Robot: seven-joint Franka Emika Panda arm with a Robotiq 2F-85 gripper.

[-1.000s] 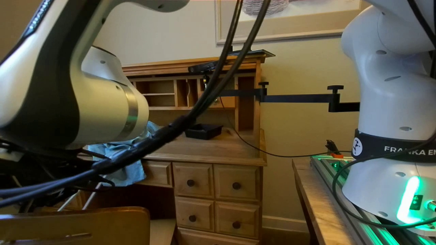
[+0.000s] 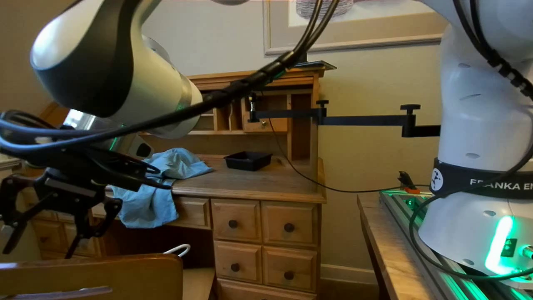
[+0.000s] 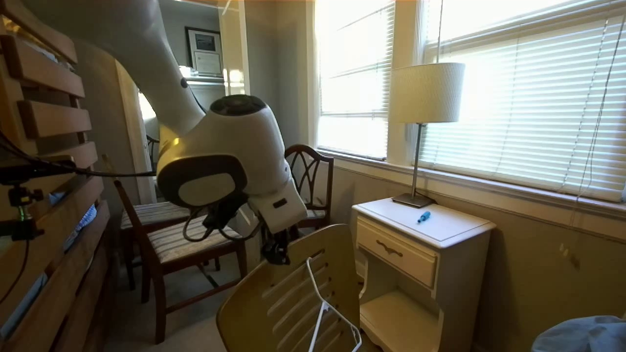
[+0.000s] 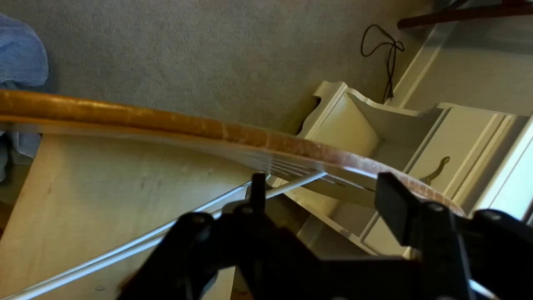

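Observation:
A white hanger (image 3: 323, 305) rests against the slatted back of the wooden chair (image 3: 246, 317). Its curved end (image 2: 178, 249) shows just past the top edge of the backrest (image 2: 100, 272) in exterior view 1. My gripper (image 2: 42, 247) hangs open above that edge, its two fingers well apart. From the wrist, the hanger (image 4: 125, 247) runs along the seat side of the backrest (image 4: 200, 130), partly hidden behind my left finger. The gap in my gripper overlooks the rim and one end of the hanger, with nothing gripped.
A white nightstand (image 3: 399, 258) with a lamp (image 3: 428, 94) stands beyond the chair. Blue cloth (image 2: 155, 185) drapes over the desk (image 2: 255, 180), which also carries a black tray (image 2: 248, 160). Striped-seat chairs (image 3: 188, 240) stand behind the arm.
My arm has risen and the gripper now shows clear above the chair back. The white hanger, earlier standing up beside the gripper, now lies lower against the backrest.

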